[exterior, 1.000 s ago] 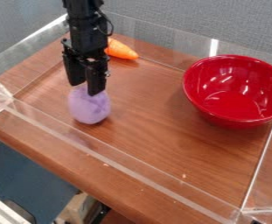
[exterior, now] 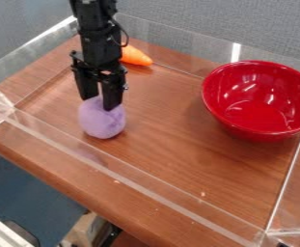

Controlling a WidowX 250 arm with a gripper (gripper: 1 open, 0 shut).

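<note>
The black gripper (exterior: 99, 89) hangs from the top left, its fingers reaching down onto a purple round object (exterior: 102, 120) on the wooden table. The fingertips are at the top of the purple object; whether they are closed on it is unclear. A red bowl (exterior: 256, 101) stands at the right.
An orange carrot (exterior: 134, 56) lies behind the gripper. Clear plastic walls (exterior: 222, 50) edge the table (exterior: 191, 164). The middle and front of the table are bare.
The gripper has shifted very slightly to the right over the purple object, which looks almost unmoved.
</note>
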